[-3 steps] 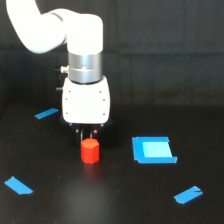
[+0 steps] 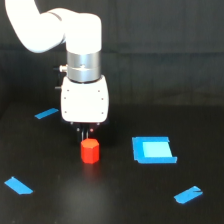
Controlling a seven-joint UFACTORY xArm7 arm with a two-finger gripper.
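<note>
A small bright red block (image 2: 90, 151) sits on the dark table, left of centre. Right above and perhaps behind it are the dark fingertips of my gripper (image 2: 87, 130), pointing down from the white hand. At this size the fingers blur into the dark background, so their spacing is unclear. Whether they touch the block also does not show.
To the right, blue tape frames a pale blue square (image 2: 157, 149) on the table. Blue tape strips lie at front left (image 2: 18, 186), front right (image 2: 188, 195) and back left (image 2: 46, 113). Bare table separates the block from the square.
The hand has shifted very slightly left in view, and the dark fingertips look a little different. The red block shows no clear movement.
</note>
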